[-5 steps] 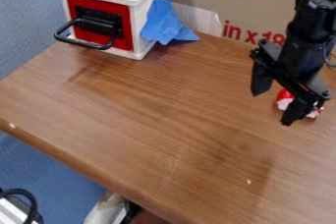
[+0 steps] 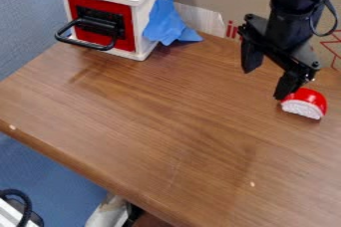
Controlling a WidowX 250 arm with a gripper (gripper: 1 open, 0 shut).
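Note:
My black gripper (image 2: 266, 70) hangs over the right part of the wooden table, fingers pointing down and spread open. A red brush-like object with white bristles (image 2: 304, 102) lies on the table just beyond and below my right fingertip; nothing shows held between the fingers.
A white and red toy oven (image 2: 140, 2) with a black handle stands at the back left, a blue cloth (image 2: 170, 24) draped beside it. The wide middle and front of the wooden table (image 2: 147, 131) are clear. Cardboard stands behind.
My gripper has moved up and back, away from the front, uncovering more of the red object on the table.

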